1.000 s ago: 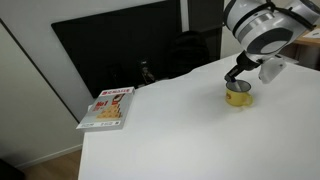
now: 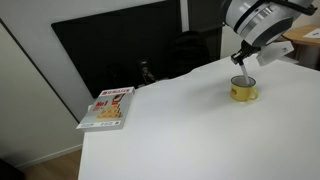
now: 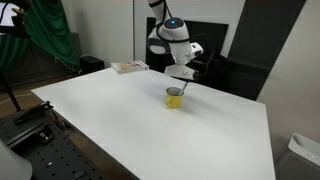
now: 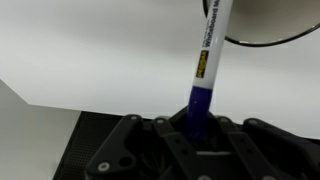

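Observation:
A white marker [image 4: 209,62] with a dark blue end stands out from my gripper, which is shut on that blue end. The marker's far part reaches toward the yellow mug [image 2: 243,88]; in the wrist view it passes over the rim of the mug [image 4: 270,25]. From the first exterior view, the marker [image 2: 243,70] slants down to the mug's opening, with my gripper above it. In the second exterior view the mug [image 3: 174,98] stands upright on the table, the marker leaning at its rim. How deep the marker sits in the mug is hard to tell.
A book or box with a colourful cover [image 2: 107,109] lies at the left of the white table [image 2: 170,140]. Most of the tabletop is bare. A dark screen-like panel [image 2: 110,40] stands behind the table.
My gripper has shifted slightly and risen above the mug, so more of the marker shows now. The mug has slid a little to the right.

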